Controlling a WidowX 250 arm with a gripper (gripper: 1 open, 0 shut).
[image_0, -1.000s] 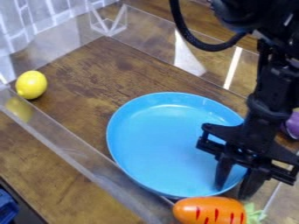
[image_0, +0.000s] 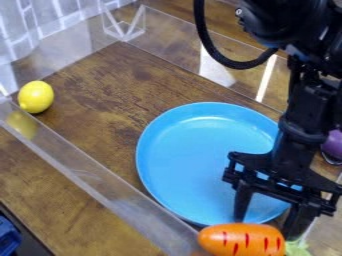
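My black gripper (image_0: 275, 198) is low over the right side of a blue round plate (image_0: 187, 158), its fingers pointing down near the rim. An orange toy carrot (image_0: 238, 240) with green leaves lies at the bottom, just in front of the plate and below my gripper. Whether the fingers hold anything or how far apart they are is unclear.
A yellow lemon (image_0: 36, 94) sits at the left. A purple object (image_0: 333, 142) is partly behind my arm at the right. A clear plastic wall runs diagonally along the left. Bare wooden surface (image_0: 100, 90) lies upper left of the plate.
The plate has shifted a little to the right from a second ago, and my gripper has moved slightly. The carrot stays near the bottom edge.
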